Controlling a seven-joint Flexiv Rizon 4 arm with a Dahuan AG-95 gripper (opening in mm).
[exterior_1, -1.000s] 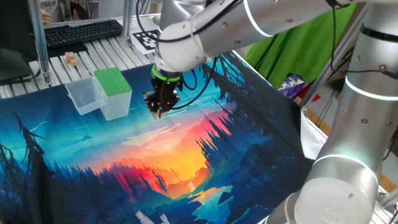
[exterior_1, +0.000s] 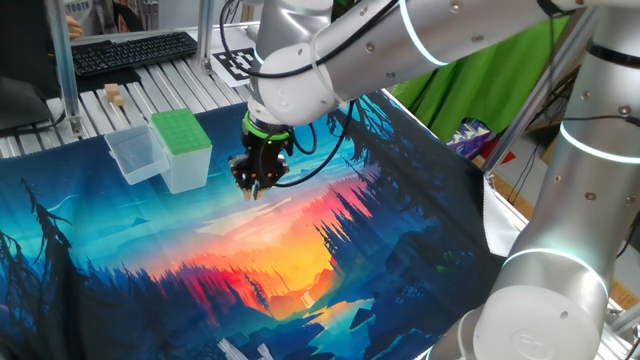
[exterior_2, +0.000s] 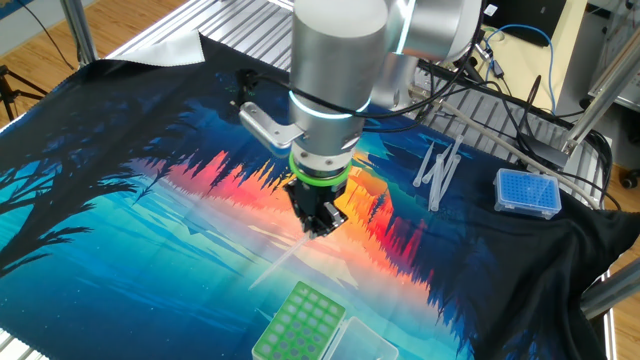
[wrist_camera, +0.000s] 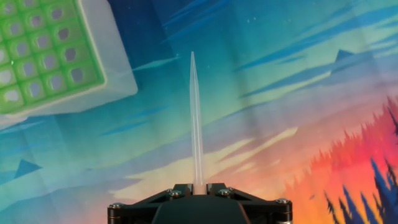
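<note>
A thin, clear pipette tip (wrist_camera: 196, 118) is gripped at its wide end by my gripper, its point reaching away from the fingers. In exterior view 2 the tip (exterior_2: 277, 262) slants from the gripper (exterior_2: 311, 233) down toward the green-topped box. That rack box (exterior_1: 182, 150), white-bodied with a green perforated top and an open clear lid, stands on the printed cloth. Exterior view 1 has the gripper (exterior_1: 254, 192) beside the box, above the cloth, with the tip hardly visible there. The rack's holes (wrist_camera: 46, 56) show at upper left in the wrist view.
Several loose clear tips (exterior_2: 437, 175) lie on the cloth, near a closed blue box (exterior_2: 527, 192). A keyboard (exterior_1: 135, 54) and small wooden blocks (exterior_1: 114, 95) are behind the rack. Much of the cloth's middle is free.
Over the last second my gripper has lowered slightly in exterior view 1. The rack box and its lid have stayed put.
</note>
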